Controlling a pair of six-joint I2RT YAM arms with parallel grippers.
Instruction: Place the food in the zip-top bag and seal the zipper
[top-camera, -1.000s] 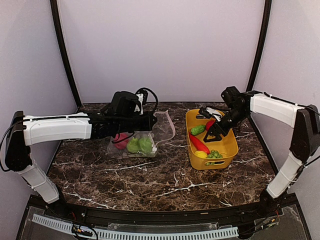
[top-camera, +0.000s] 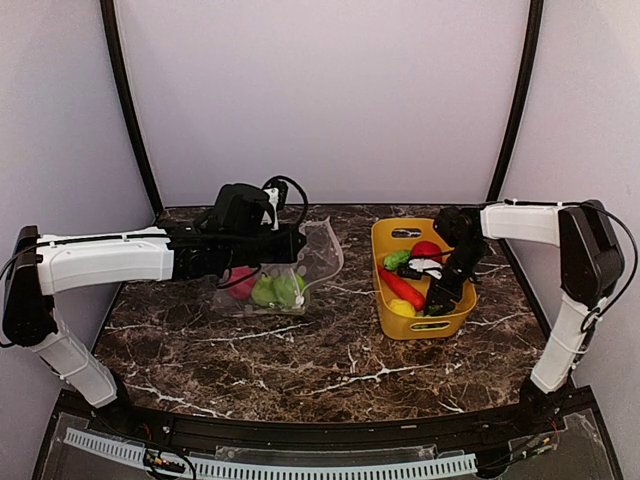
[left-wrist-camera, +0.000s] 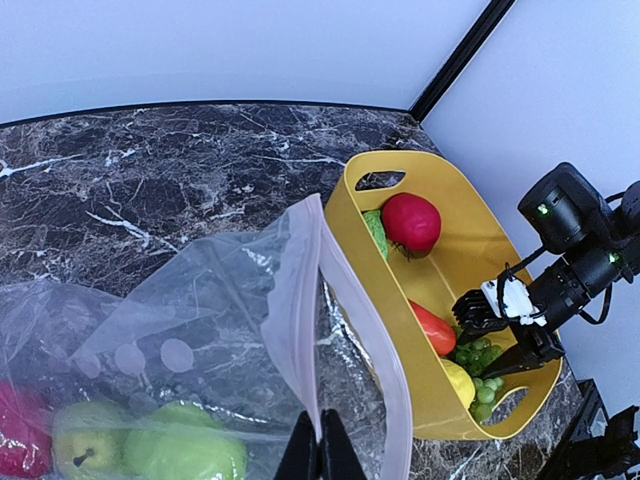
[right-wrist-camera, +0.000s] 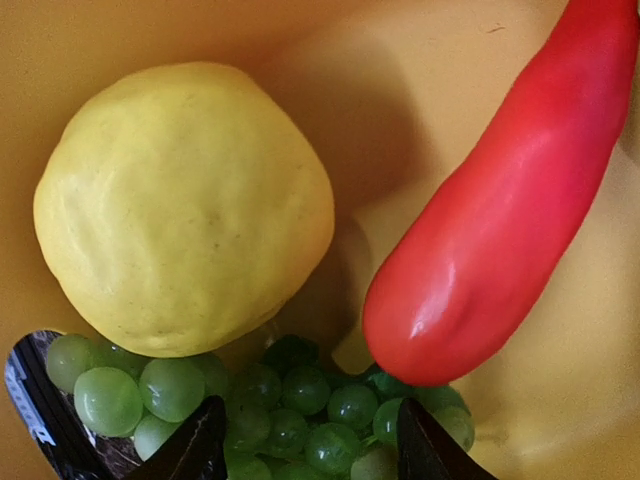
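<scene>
The clear zip bag (left-wrist-camera: 200, 310) holds red and green food (top-camera: 264, 290). My left gripper is shut at the bag's raised edge, on its plastic lip. My right gripper is part open, down in the yellow bin (top-camera: 390, 240) over the green grapes (right-wrist-camera: 330, 450), fingers either side of part of the bunch. Beside the grapes lie a yellow fruit (right-wrist-camera: 185, 205) and a long red pepper (right-wrist-camera: 500, 200). A red fruit (left-wrist-camera: 410, 220) and a green vegetable (top-camera: 396, 258) sit farther back in the bin.
The marble table (top-camera: 350, 380) is clear in front of the bag and bin. Walls stand at the back and both sides.
My right gripper has moved forward and down within the bin onto the grapes. The left arm has shifted slightly left.
</scene>
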